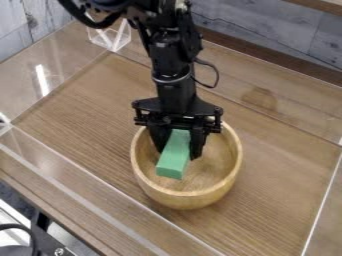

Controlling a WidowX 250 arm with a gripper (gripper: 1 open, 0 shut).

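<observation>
The black gripper [175, 134] hangs over a round wooden bowl [211, 186], its fingers shut on a green block [173, 157]. The block is tilted, its lower end inside the bowl; I cannot tell whether it touches the bottom.
The bowl rests on a wooden table [74, 120] with free room to the left and right. A wooden back edge runs along the top right. A black cable [16, 228] shows at the lower left corner, and a clear plastic object [110, 30] at the top left.
</observation>
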